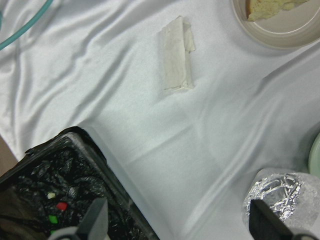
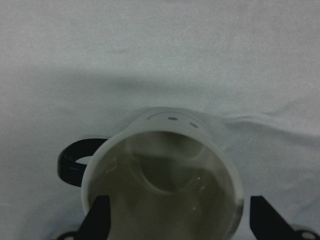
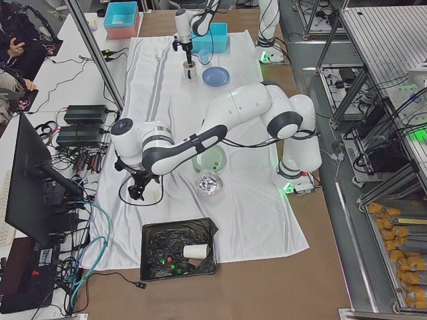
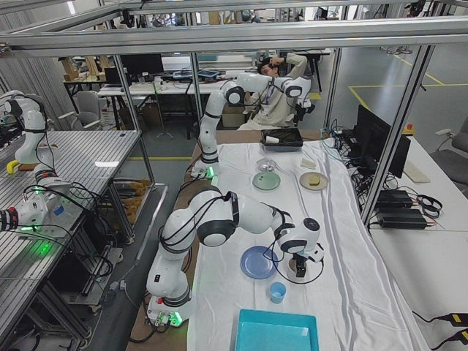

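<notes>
My left gripper hangs open and empty over the cloth, between the black lined bin (image 1: 65, 190), a folded paper piece (image 1: 176, 55), a beige plate with food (image 1: 270, 35) and a crumpled clear-wrapped item (image 1: 280, 197). A white cup (image 3: 196, 251) lies on its side in the bin. At the far end, my right gripper is open around the rim of a mug (image 2: 165, 115) with a black handle, its fingertips either side.
A green plate (image 4: 266, 180), blue plate (image 4: 257, 262), blue cup (image 4: 277, 292) and turquoise basin (image 4: 276, 329) also stand on the white cloth. A monitor and cables border the cloth.
</notes>
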